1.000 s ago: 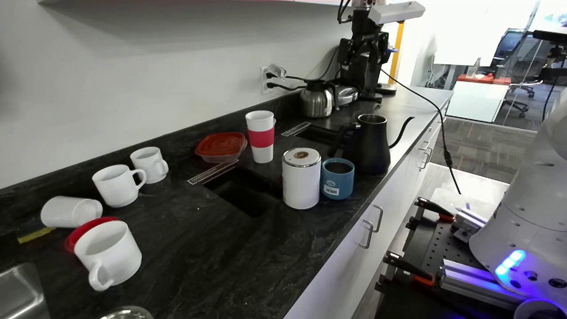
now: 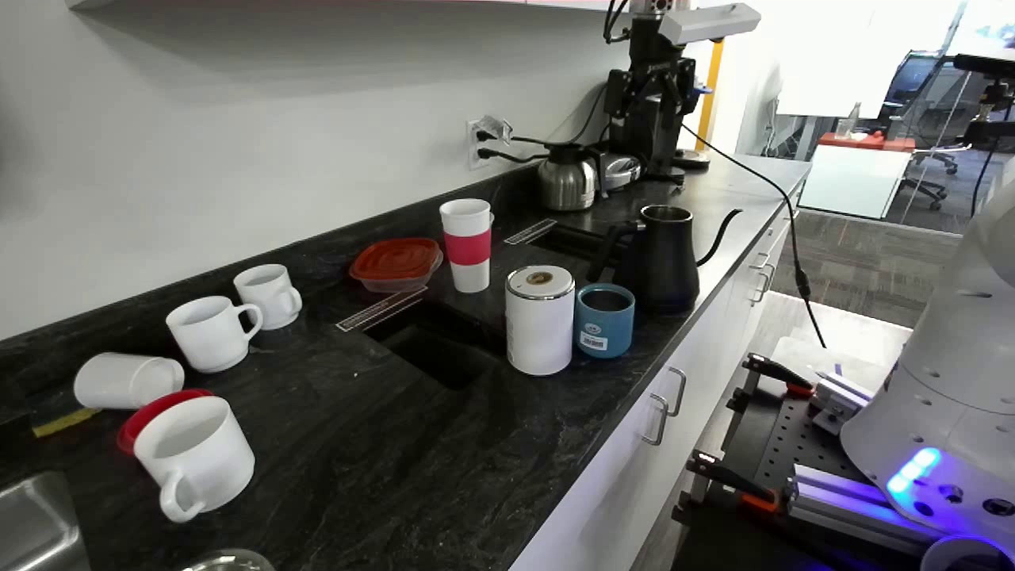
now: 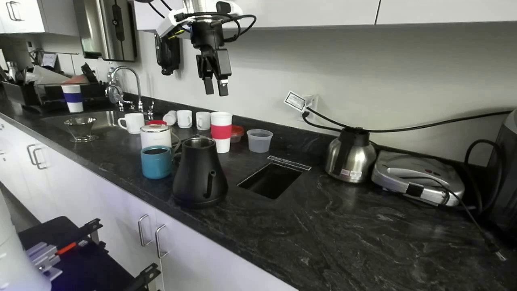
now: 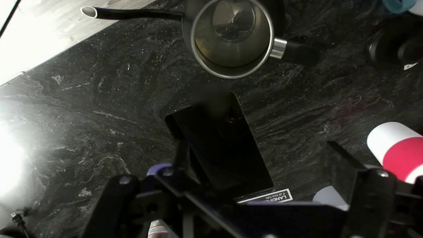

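My gripper (image 3: pixel 216 89) hangs high over the counter near the wall, pointing down. Its two fingers stand wide apart in the wrist view, with no object held between them; the gripper is open. A black gooseneck kettle (image 3: pixel 199 177) stands upright below, towards the counter's front edge. From above, the kettle (image 4: pixel 234 73) has no lid on, its spout points left and its handle right. A blue mug (image 2: pixel 605 322) and a white canister (image 2: pixel 539 323) stand beside it. A white cup with a red band (image 2: pixel 466 246) is nearer the wall.
A rectangular opening (image 3: pixel 271 180) is cut into the counter. Several white mugs lie or stand near the sink (image 2: pixel 40 523). A steel carafe (image 3: pixel 351 155) and a silver appliance (image 3: pixel 417 177) stand along the wall. The front right counter (image 3: pixel 339 233) is clear.
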